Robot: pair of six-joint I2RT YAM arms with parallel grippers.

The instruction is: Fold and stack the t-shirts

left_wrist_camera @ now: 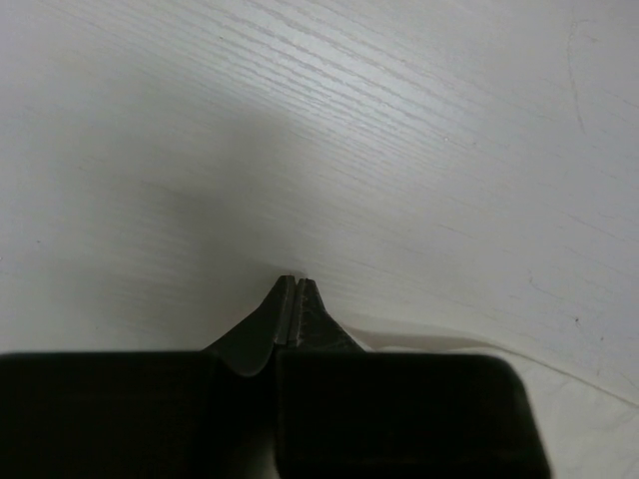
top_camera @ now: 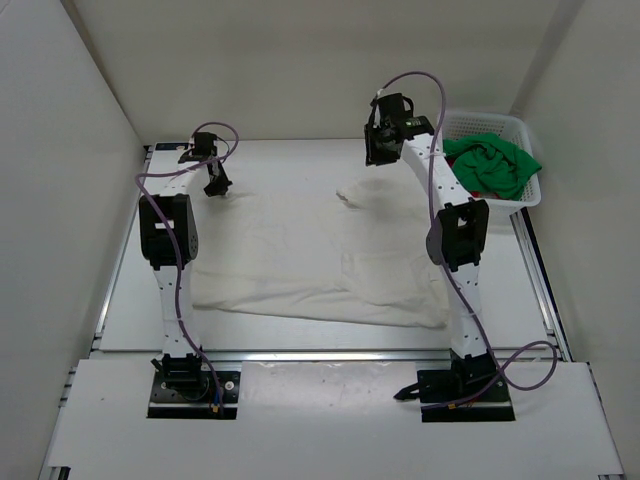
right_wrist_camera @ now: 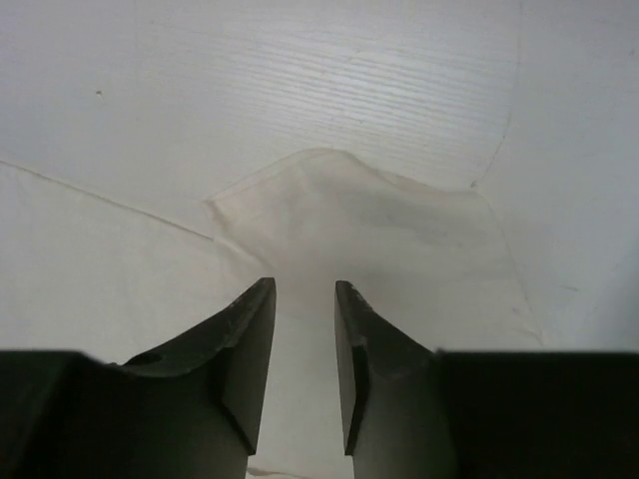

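Observation:
A cream t-shirt point(top_camera: 280, 260) lies spread flat across the white table, its back right part showing a small raised fold near the top centre. My left gripper point(top_camera: 220, 186) is shut at the shirt's back left edge; in the left wrist view its fingertips point(left_wrist_camera: 285, 294) meet with cream cloth just behind them. My right gripper point(top_camera: 375, 155) hangs above the shirt's back right area, part open with nothing between its fingers; the right wrist view shows the cloth's corner point(right_wrist_camera: 349, 210) beneath it.
A white basket point(top_camera: 520, 138) holding green point(top_camera: 490, 165) and some red cloth stands at the back right, beside my right arm. Bare table point(top_camera: 290, 160) shows along the back and at both sides.

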